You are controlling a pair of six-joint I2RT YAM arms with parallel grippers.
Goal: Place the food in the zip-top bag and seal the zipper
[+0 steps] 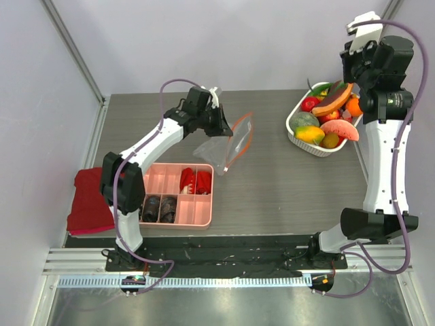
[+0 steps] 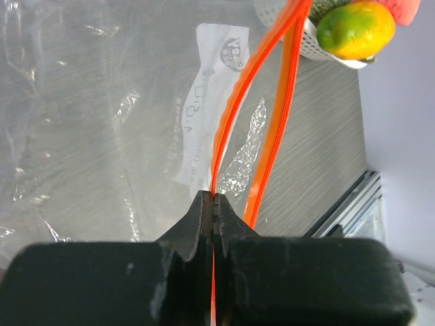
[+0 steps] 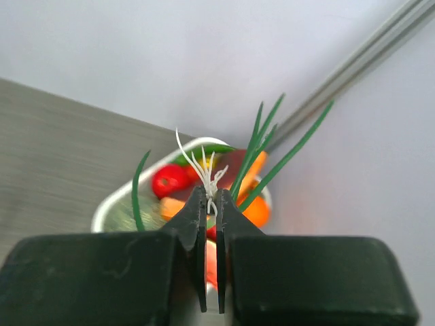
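Observation:
The clear zip bag [image 1: 217,149] with orange zipper stands on the table mid-view; my left gripper is shut on the zipper edge at its top. The bag's mouth shows two orange strips. My right gripper is raised over the food basket at the back right, shut on a green onion with white roots and green leaves [image 3: 285,159]. The white basket [image 1: 295,138] holds mango [image 1: 309,134], melon, tomato, orange, watermelon slice [image 1: 340,128] and other produce.
A pink divided tray [image 1: 193,221] with red and dark items sits at the front left, beside a red cloth [image 1: 88,200]. The table's middle right is clear. Walls close in at the back and right.

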